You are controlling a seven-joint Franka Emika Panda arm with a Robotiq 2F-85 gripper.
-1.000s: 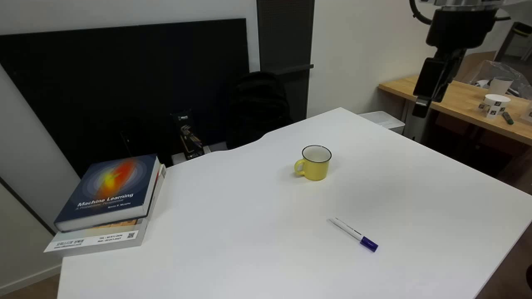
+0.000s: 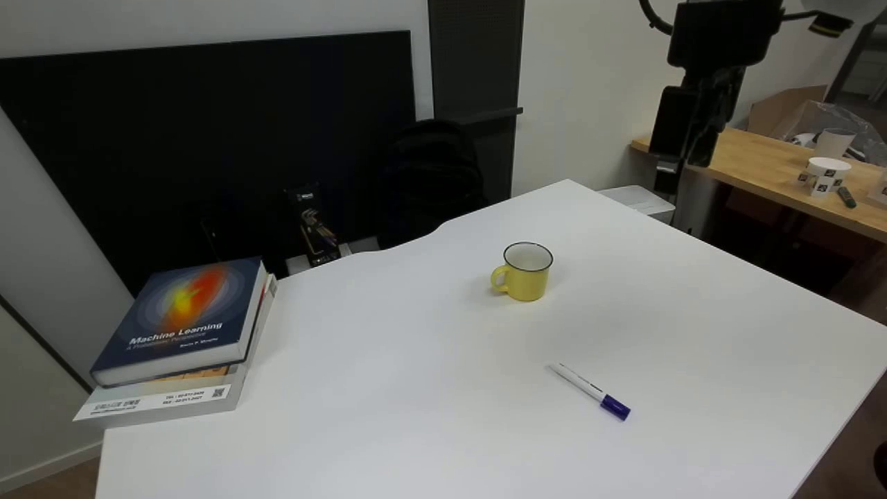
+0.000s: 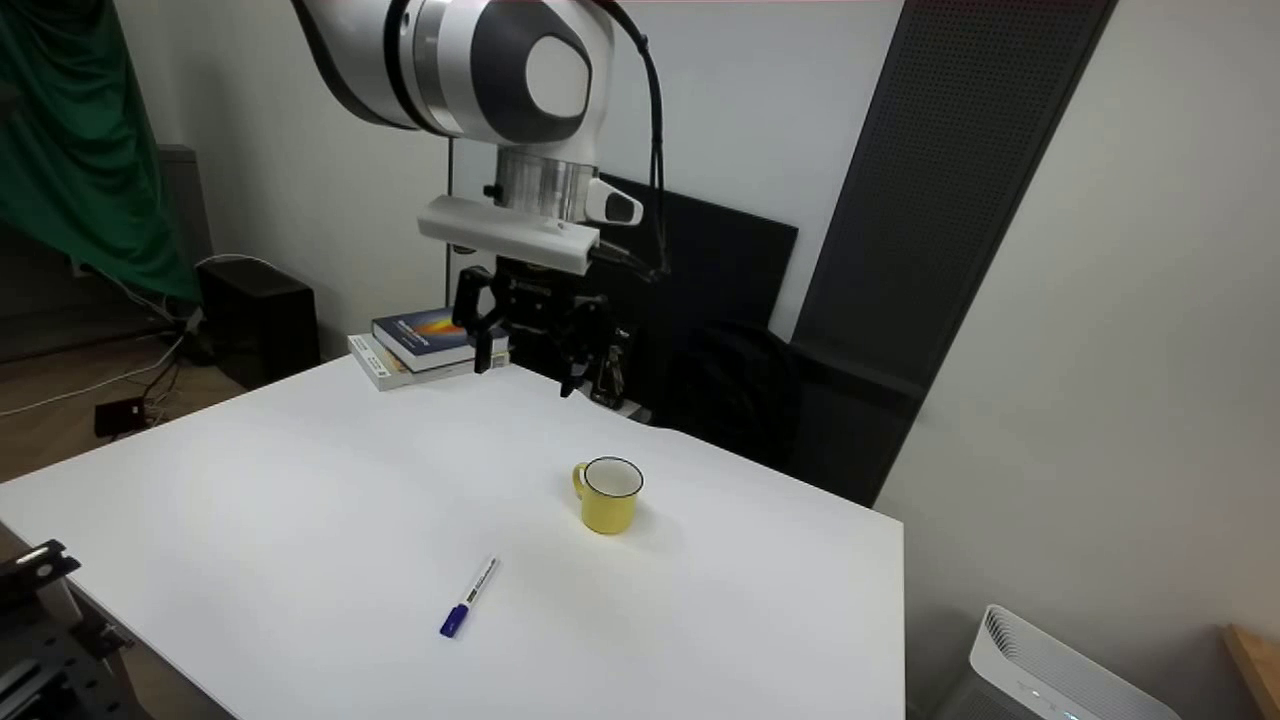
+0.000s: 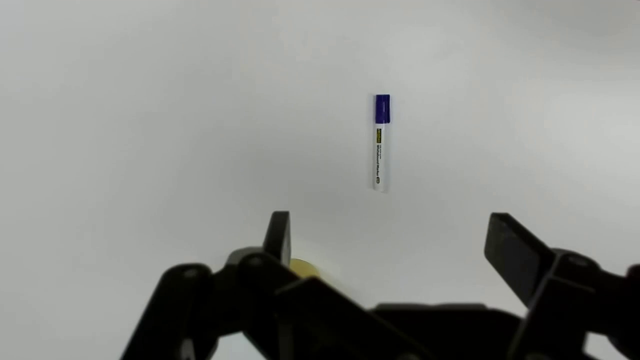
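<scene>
A white marker with a purple-blue cap (image 2: pixel 588 391) lies flat on the white table, in front of an upright yellow mug (image 2: pixel 525 274) with a dark rim. Exterior view 2 has the same marker (image 3: pixel 469 596) and mug (image 3: pixel 608 498), well apart from each other. High above the table hangs my gripper (image 3: pixel 524 374), open and empty. In the wrist view its fingers (image 4: pixel 277 237) are spread wide, and the marker (image 4: pixel 381 144) lies beyond the gap between them. Only a sliver of the yellow mug (image 4: pixel 304 268) shows there, the rest hidden behind the left finger.
Two stacked books (image 2: pixel 179 324) lie at the table's left edge. Around the marker and mug, the white table (image 2: pixel 374 399) is bare. A white appliance (image 3: pixel 1056 672) stands beyond the table at the right in exterior view 2.
In exterior view 1 my arm and gripper have shifted left and slightly up. Marker, mug and books stay where they were.
</scene>
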